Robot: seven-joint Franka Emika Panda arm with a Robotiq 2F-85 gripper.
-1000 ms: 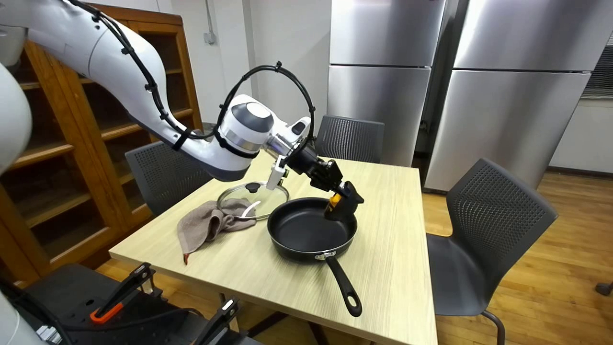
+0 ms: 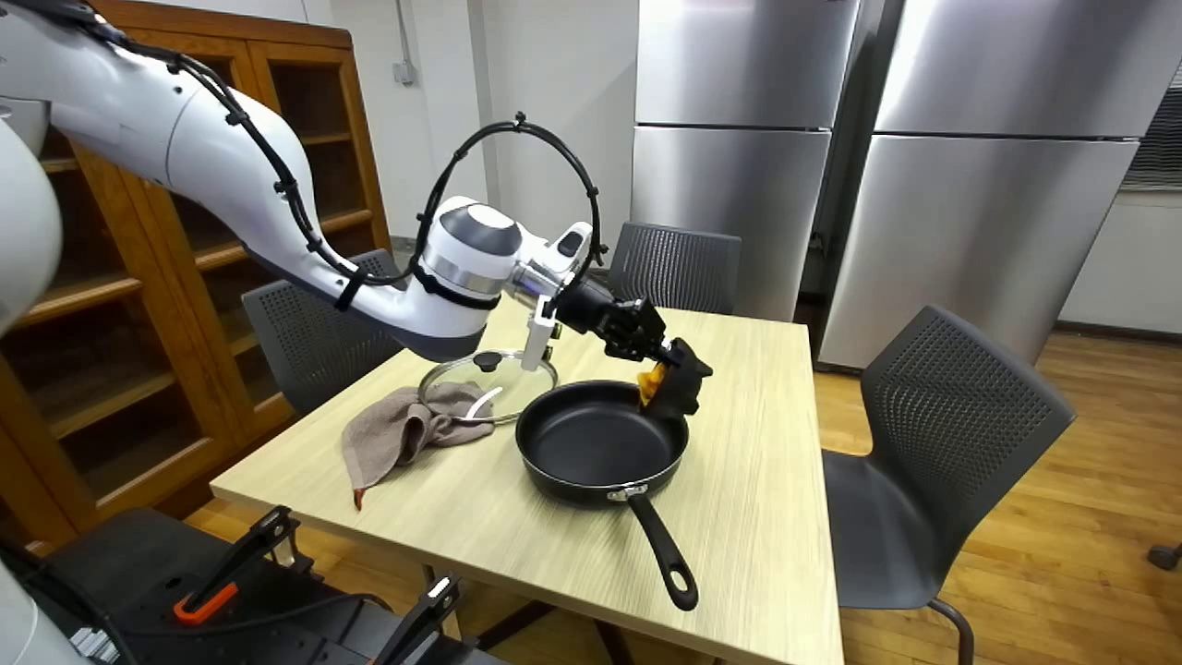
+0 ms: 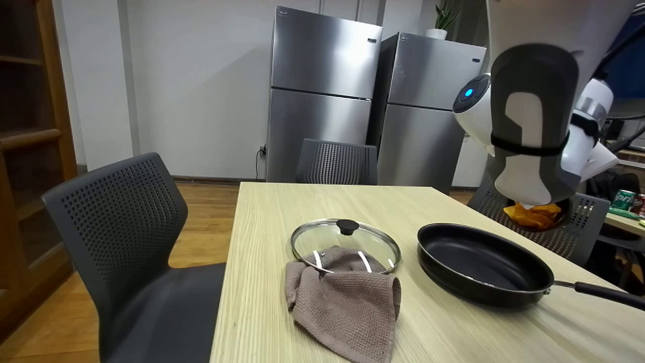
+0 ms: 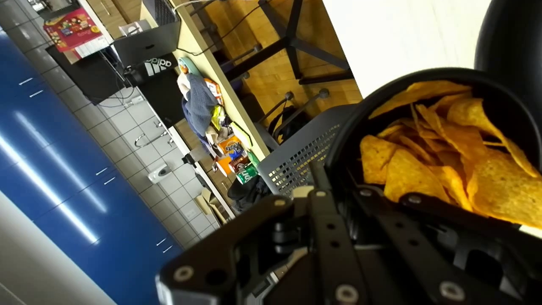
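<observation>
My gripper (image 2: 662, 353) is shut on the wall of a black bowl (image 2: 681, 382), one finger on either side of its rim. The bowl is tipped on its side above the far right rim of a black frying pan (image 2: 598, 438). Orange chips (image 4: 432, 152) fill much of the bowl in the wrist view, and some chips (image 3: 532, 215) show at its mouth in exterior view 2. The pan's inside looks empty. In exterior view 2 the arm hides my gripper and most of the bowl.
Left of the pan, a glass lid (image 2: 488, 388) with a black knob rests on a crumpled brown towel (image 2: 404, 432). The pan's handle (image 2: 662, 549) points to the table's front. Chairs (image 2: 942, 443) stand around the table. Bare tabletop (image 2: 753, 443) lies to the pan's right.
My gripper and the bowl have moved slightly up and to the right in exterior view 1. The bowl's tilt has changed, and more of the orange chips show. Pan, lid and towel have stayed put.
</observation>
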